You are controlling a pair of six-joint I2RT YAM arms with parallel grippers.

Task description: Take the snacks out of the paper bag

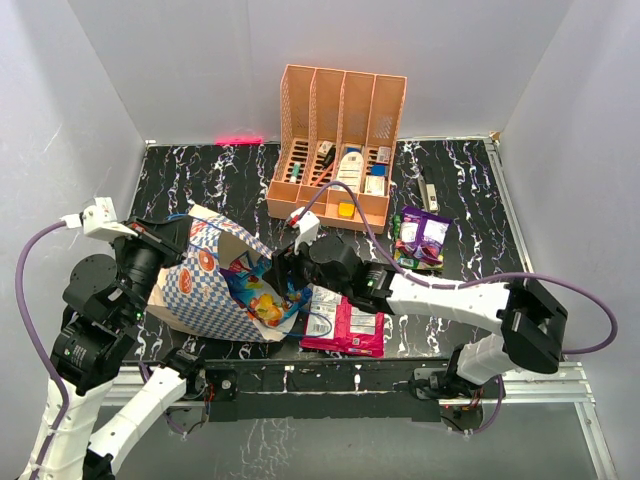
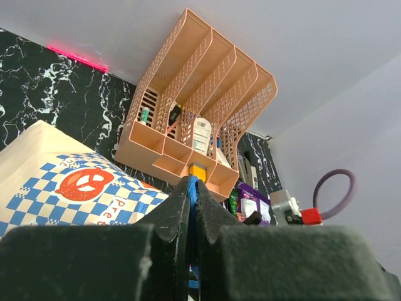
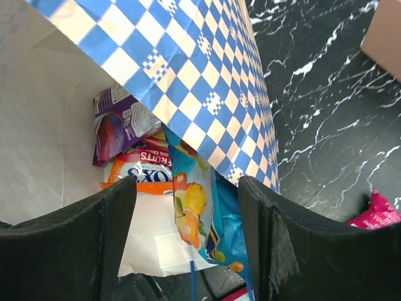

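Note:
The checkered paper bag (image 1: 210, 290) lies tilted with its mouth facing right. My left gripper is shut on the bag's blue handle cord (image 2: 192, 185), above the bag. In the bag mouth lies a blue snack pack (image 3: 194, 210), with a red-orange pack (image 3: 141, 169) and a purple pack (image 3: 119, 119) deeper inside. My right gripper is open at the mouth, its fingers on either side of the blue pack. A red pack (image 1: 355, 330) lies outside, right of the bag.
A peach divided organizer (image 1: 330, 210) stands at the back. Purple and green packs (image 1: 430, 230) lie at the right. Dark marble surface is clear at the back left.

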